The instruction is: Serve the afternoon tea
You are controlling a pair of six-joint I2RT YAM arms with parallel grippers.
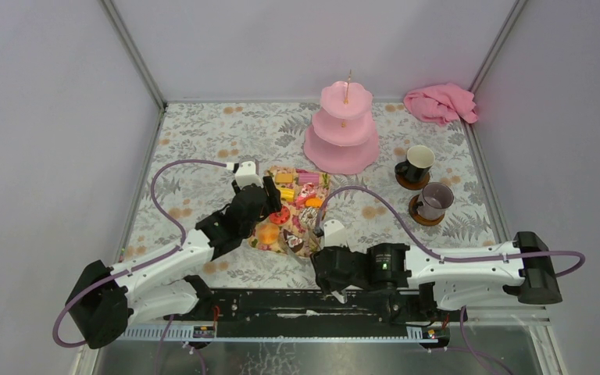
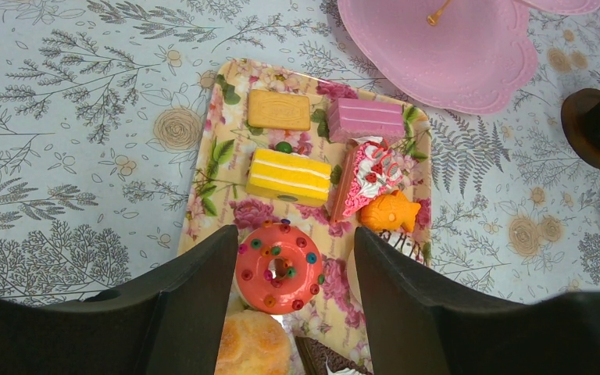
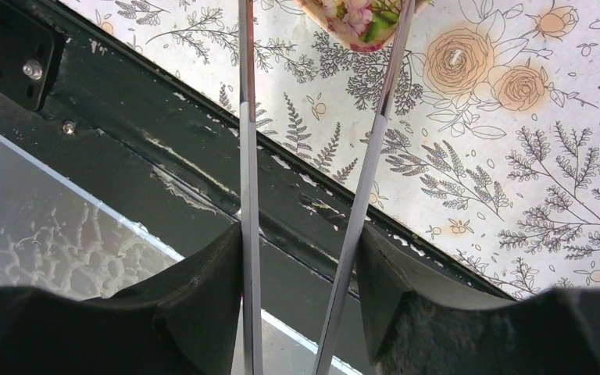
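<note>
A floral tray of toy pastries lies mid-table: yellow cake, pink cake, biscuit, sprinkled donut, bun and others. My left gripper hangs open above it, empty. My right gripper is shut on metal tongs, whose long arms reach forward over the table's front edge toward the tray's corner. A three-tier pink stand stands behind the tray.
Two mugs sit on coasters at the right. A pink cloth lies at the back right. The table's left side is clear; a black rail runs along the front.
</note>
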